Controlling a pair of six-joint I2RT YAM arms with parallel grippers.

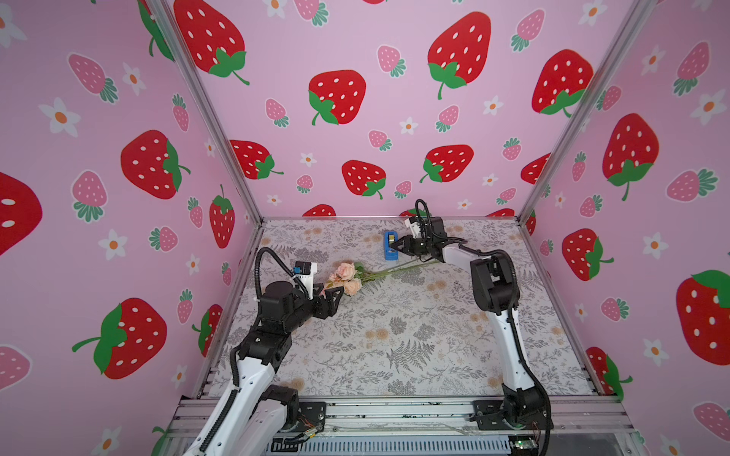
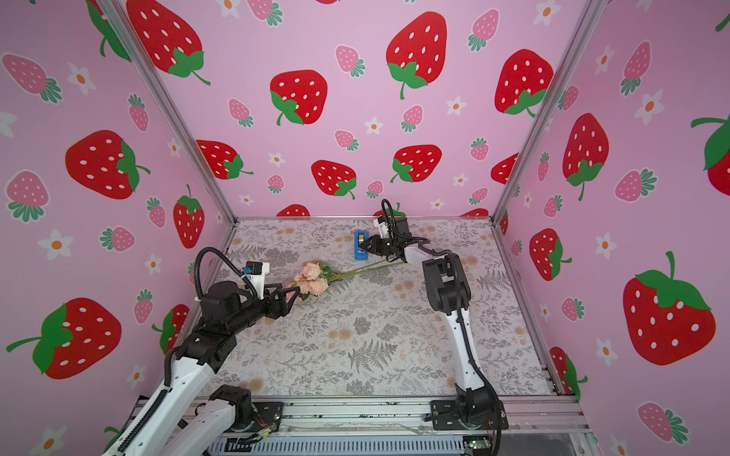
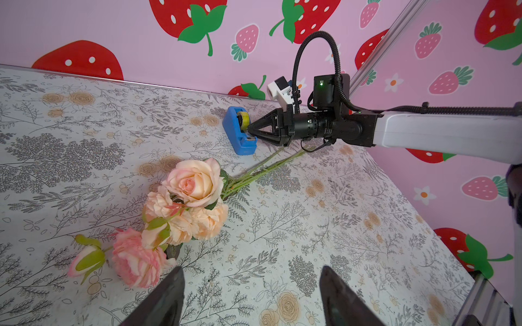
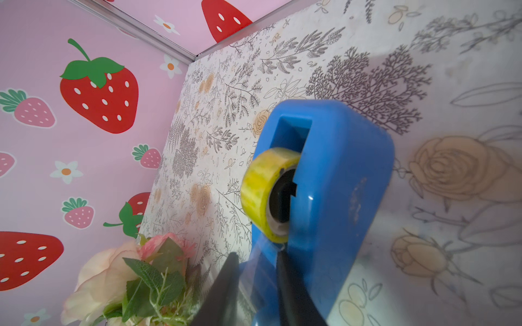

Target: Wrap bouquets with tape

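A blue tape dispenser (image 4: 348,157) with a yellow tape roll (image 4: 263,187) stands near the back wall. At its side is my right gripper, its fingers a short gap apart at the strip of clear tape (image 4: 255,271) below the roll. Whether they touch the strip I cannot tell. The bouquet (image 3: 185,203) of pink and peach flowers lies on its side, blooms to the left and green stems (image 3: 261,172) running right, in front of the dispenser. My left gripper stands open near the blooms, with nothing between its fingers.
The patterned table (image 1: 410,326) is clear across its middle and front. Strawberry-print walls close off the back and both sides. The right arm (image 3: 435,130) reaches over the right part of the table, above the stem ends.
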